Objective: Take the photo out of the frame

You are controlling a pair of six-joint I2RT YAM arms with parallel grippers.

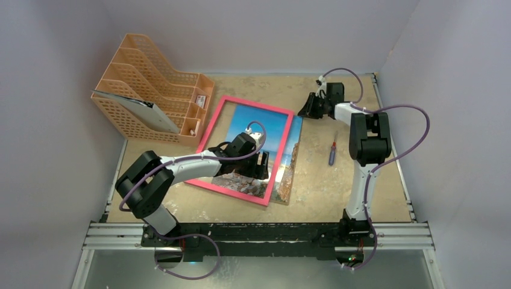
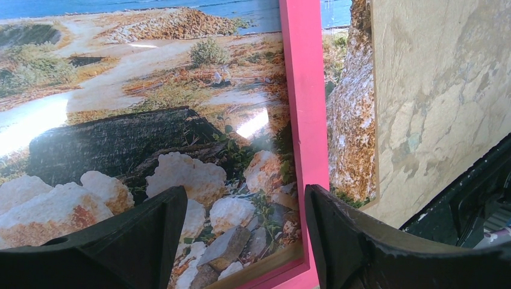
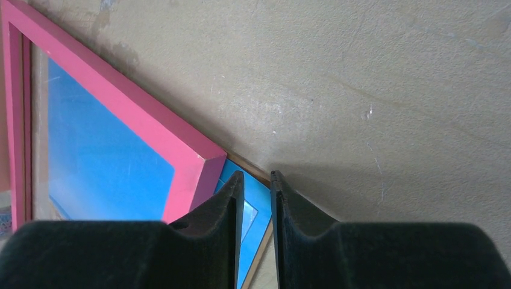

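Note:
A pink frame point(image 1: 214, 120) lies on the table over a beach photo point(image 1: 258, 123); part of the photo sticks out past the frame's right side. In the left wrist view my left gripper is open above the lower photo area beside the frame's pink edge point(image 2: 307, 108), nothing seen between its fingers. My right gripper is slightly open at the photo's exposed blue corner point(image 3: 253, 211), next to the frame's upper corner point(image 3: 199, 162). Whether its fingertips touch the photo is unclear.
An orange organiser point(image 1: 163, 90) with a thin board stands at the back left. A screwdriver point(image 1: 332, 153) lies right of the photo, near my right arm. The table point(image 1: 313, 186) is otherwise mostly clear on the right.

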